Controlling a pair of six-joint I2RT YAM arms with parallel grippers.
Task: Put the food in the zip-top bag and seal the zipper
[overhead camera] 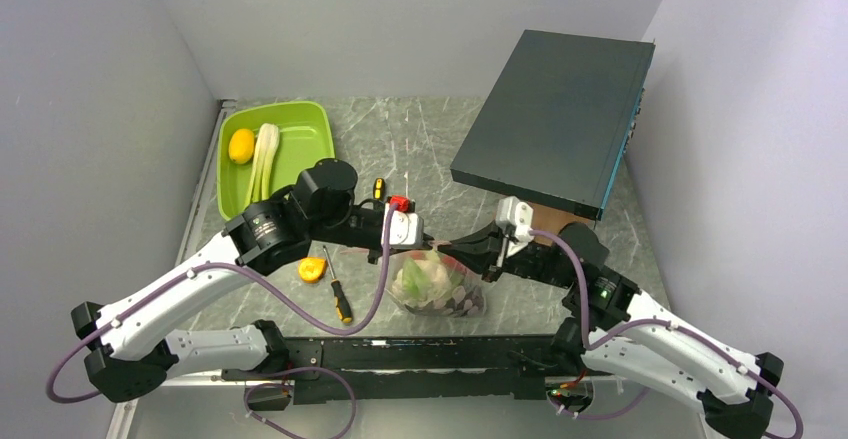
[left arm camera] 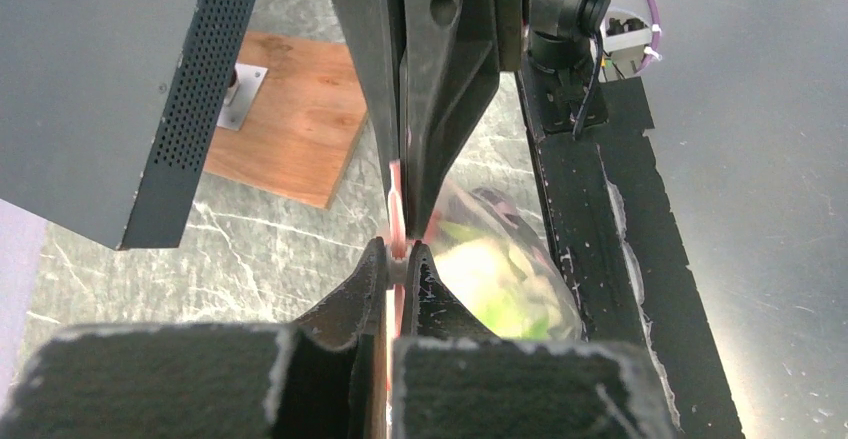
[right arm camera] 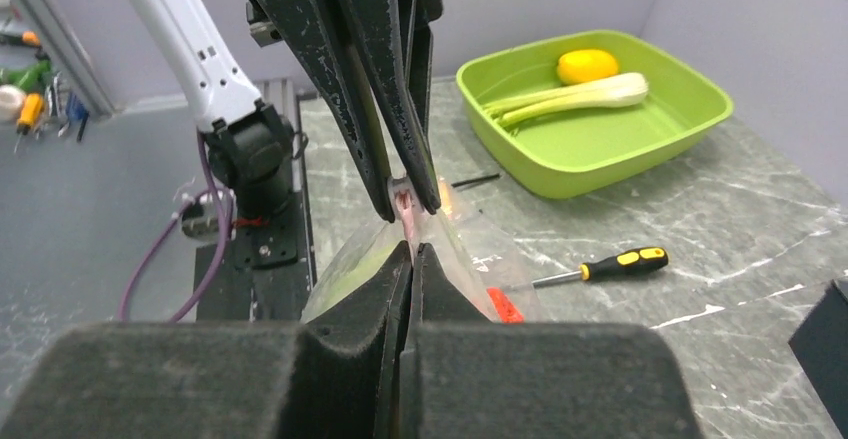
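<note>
The clear zip top bag (overhead camera: 435,284), with pale and green food inside, hangs at the front middle of the counter. My left gripper is shut on its pinkish zip edge (left arm camera: 396,194), which runs upward between the tips in the left wrist view. Close beside it, my right gripper is shut at the same edge; whether the thin strip is caught between those fingertips I cannot tell. In the right wrist view, the bag's film (right arm camera: 350,271) spreads below both grippers. The arms hide much of the bag's mouth from above.
A green tub (overhead camera: 322,139) with a lemon (overhead camera: 242,146) and celery (overhead camera: 263,164) stands back left. Left of the bag lie a screwdriver (overhead camera: 342,299) and a yellow piece (overhead camera: 312,269). A large dark box (overhead camera: 560,114) fills the back right.
</note>
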